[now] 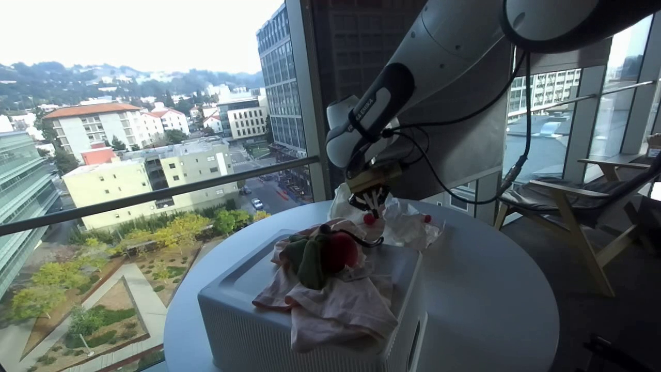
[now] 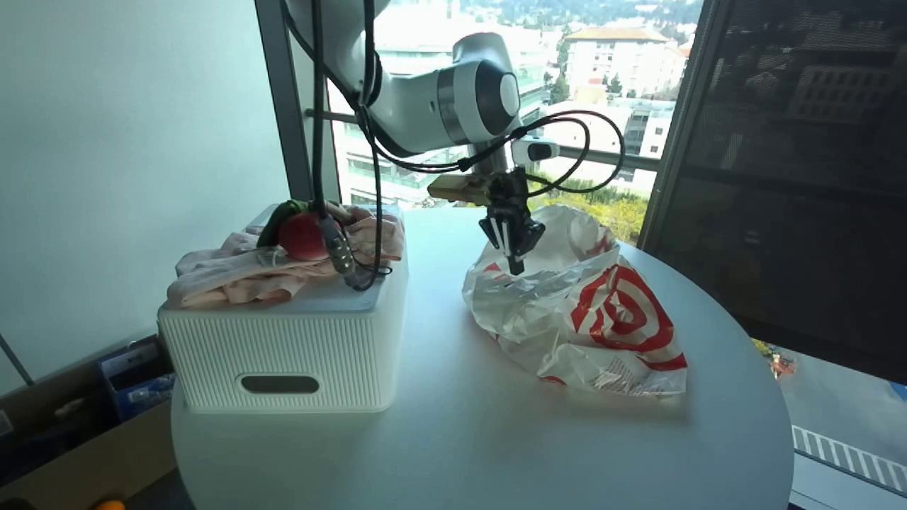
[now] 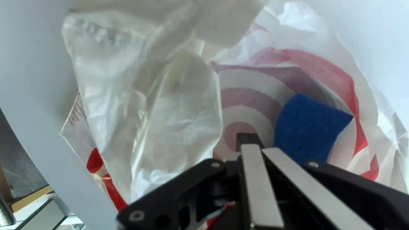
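My gripper [image 2: 515,265] is shut, its fingers together above the open mouth of a white plastic bag [image 2: 544,323] with red rings. Nothing shows between the fingertips in the wrist view, where the gripper points down into the bag [image 3: 172,111]. Inside the bag lies a blue sponge-like block [image 3: 312,128], just beyond the fingers and apart from them as far as I can tell. From exterior view 1 the gripper [image 1: 373,214] hangs over the crumpled bag [image 1: 403,226] at the back of the table.
An upturned white ribbed box [image 2: 280,357] stands beside the bag on the round table [image 2: 510,450]. On it lie a pinkish cloth [image 2: 255,272], a red round item [image 2: 302,236] and a green item [image 1: 310,260]. The table's front is clear.
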